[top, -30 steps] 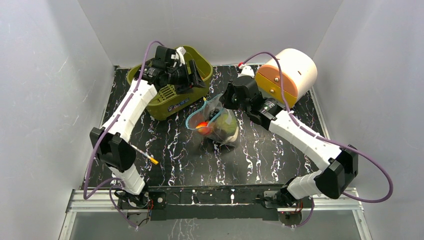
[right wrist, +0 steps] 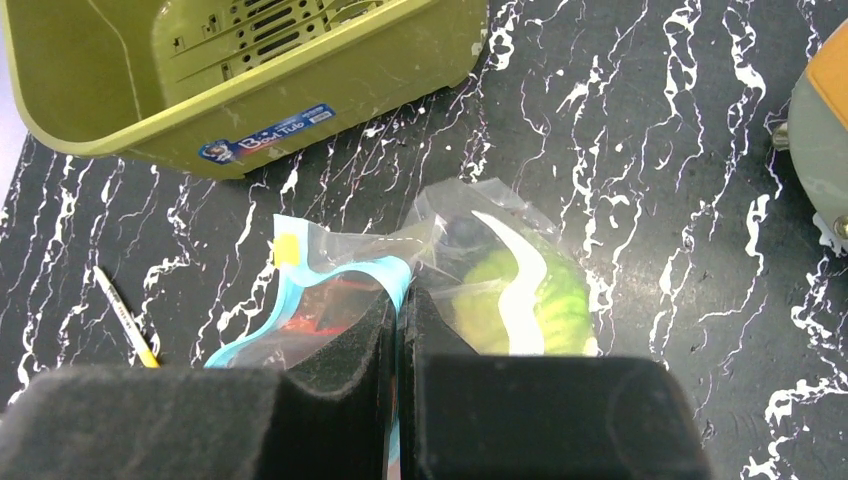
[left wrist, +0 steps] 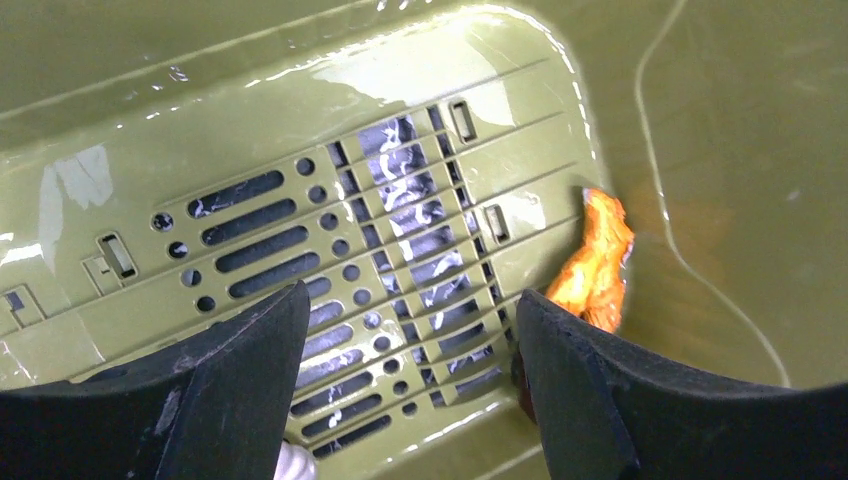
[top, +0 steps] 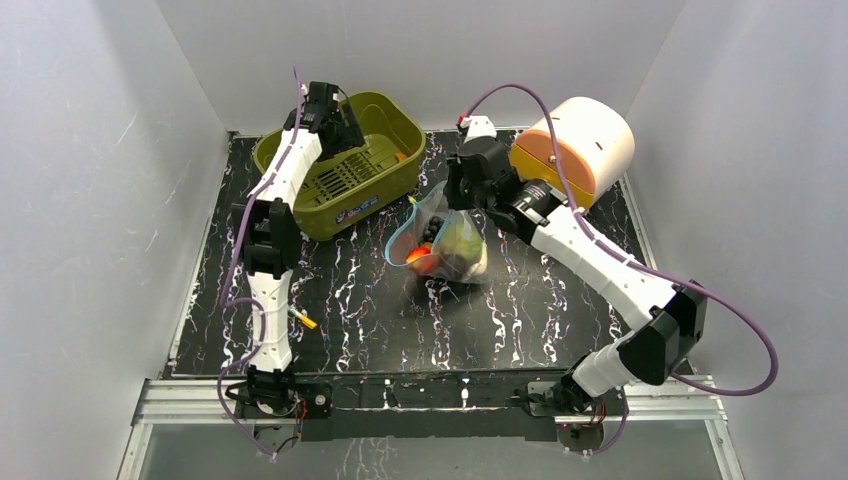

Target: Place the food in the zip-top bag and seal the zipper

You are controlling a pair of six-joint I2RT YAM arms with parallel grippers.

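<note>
My left gripper is open inside the olive tub (top: 385, 185), above its grated floor. An orange wrapped item (left wrist: 598, 255) lies at the tub's side, with a dark object partly hidden behind a finger; a pale round item (left wrist: 294, 465) shows at the bottom edge. My right gripper is shut on the blue-edged rim of the zip bag (top: 455, 260), which holds a red fruit (top: 421, 262), dark grapes (top: 431, 230) and something green and pale.
A pink and yellow bread box (top: 590, 140) stands at back right. A marker (top: 303, 317) lies at front left. The counter (top: 360, 340) is clear in the front middle.
My left gripper has moved left and back, deeper over the tub. The right gripper and the bag have shifted slightly.
</note>
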